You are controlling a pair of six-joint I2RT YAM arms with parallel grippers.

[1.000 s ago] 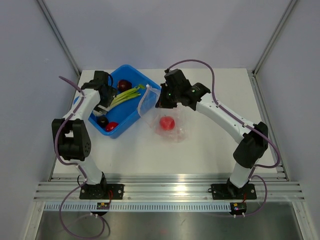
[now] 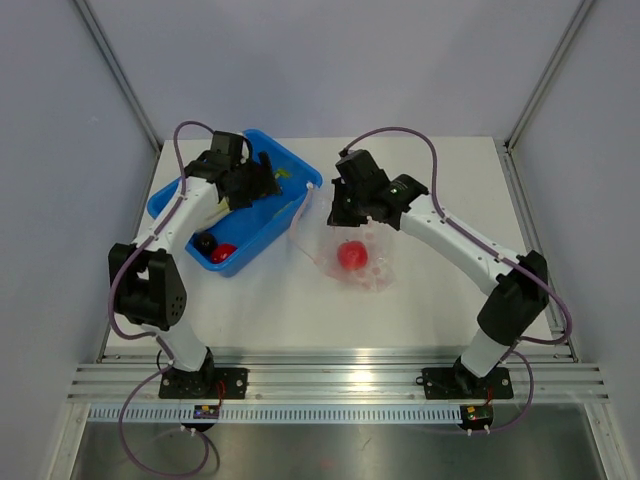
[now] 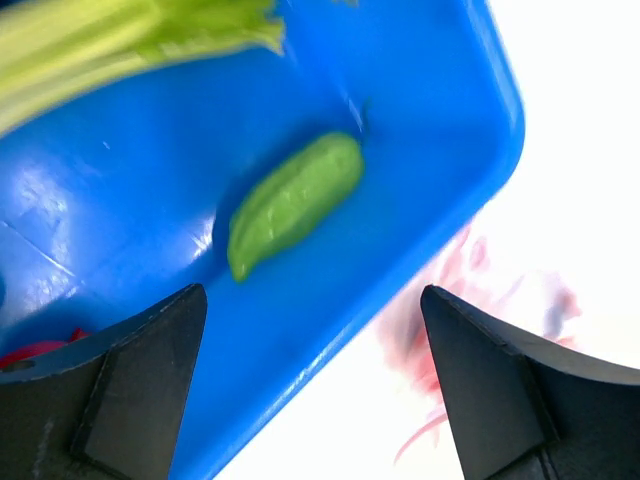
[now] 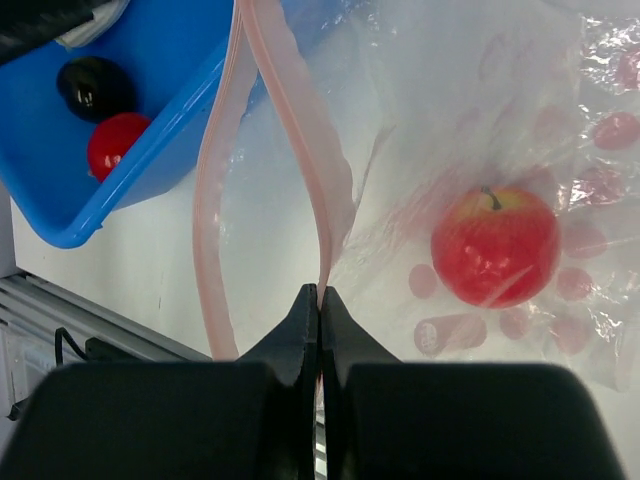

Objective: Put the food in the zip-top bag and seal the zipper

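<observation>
My left gripper point(image 2: 268, 178) is over the blue bin, its fingers apart and nothing between them. In the left wrist view a short green vegetable point(image 3: 297, 200) lies on the bin floor beyond the fingertips. In the right wrist view my right gripper is shut on the pink-edged rim of the clear zip top bag point(image 4: 325, 215). The bag's mouth gapes on the bin side. Through its film shows a red apple point(image 4: 497, 247), which sits low in the bag point(image 2: 375, 275) in the top view.
The blue bin point(image 2: 265, 238) also holds a black round item point(image 2: 205, 242), a red item point(image 2: 222, 254) and a long pale-green stalk point(image 3: 110, 50). Part of its contents is hidden under my left arm. Bin and bag stand close together. Table at right and front is bare.
My left gripper has swung right across the bin, and its arm now covers the dark round item at the back. The right gripper, bag and apple have shifted a little right.
</observation>
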